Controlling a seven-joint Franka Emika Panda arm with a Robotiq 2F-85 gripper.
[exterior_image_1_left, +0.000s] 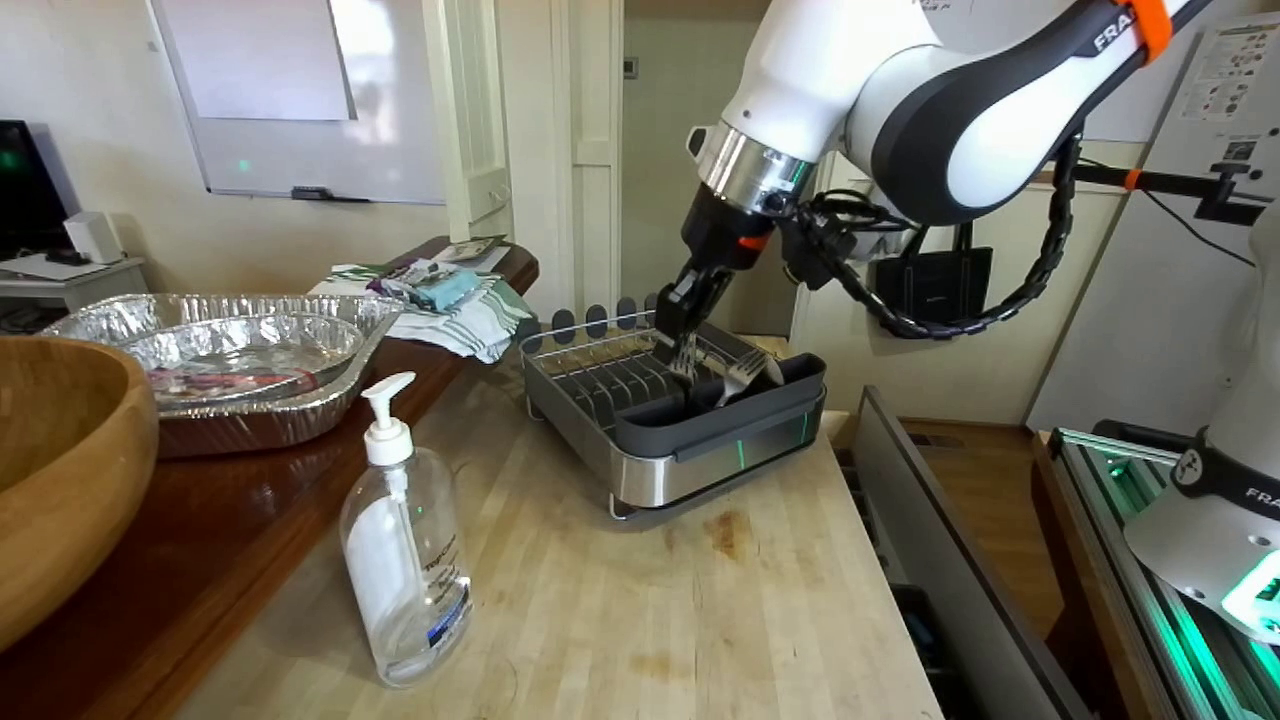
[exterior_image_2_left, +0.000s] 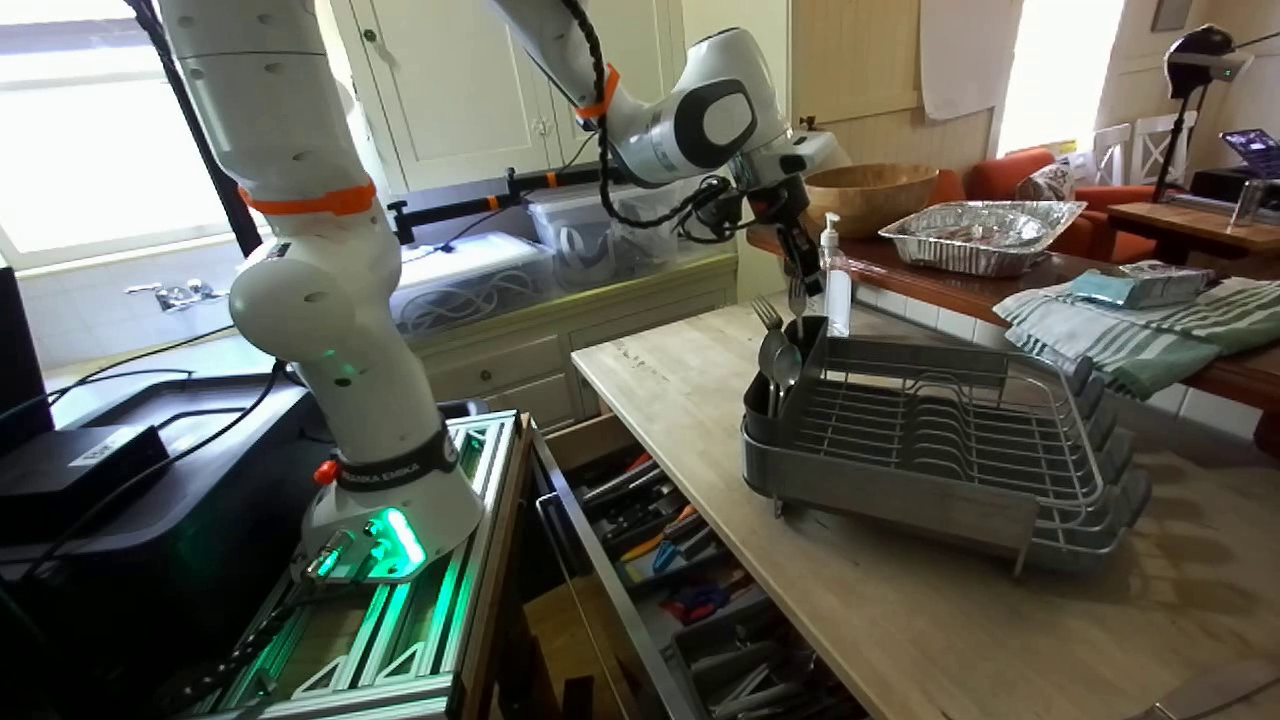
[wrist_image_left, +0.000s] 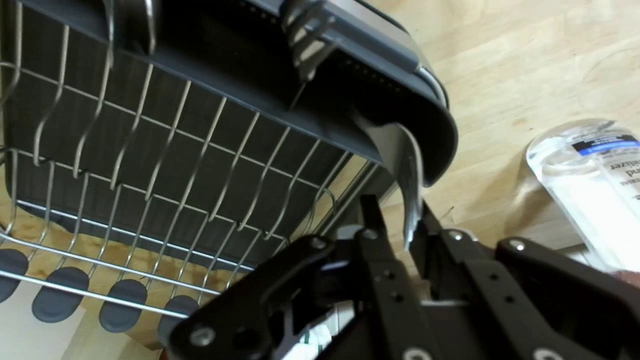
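Note:
A metal fork stands head-up in the dark utensil caddy, at the end nearer the sanitizer bottle. My gripper is part open around the fork's head; in the wrist view a gap shows beside the fork on the left, while the right finger is close to it or touching. From exterior view 1, the gripper points down over the dish rack, at the caddy's inner edge. Another fork and spoons stand farther along the caddy. The fork handles' lower ends are hidden inside.
A clear sanitizer bottle stands on the wooden counter. Beyond it, foil trays and a wooden bowl sit on a raised ledge. An open drawer holding utensils lies along the counter's edge.

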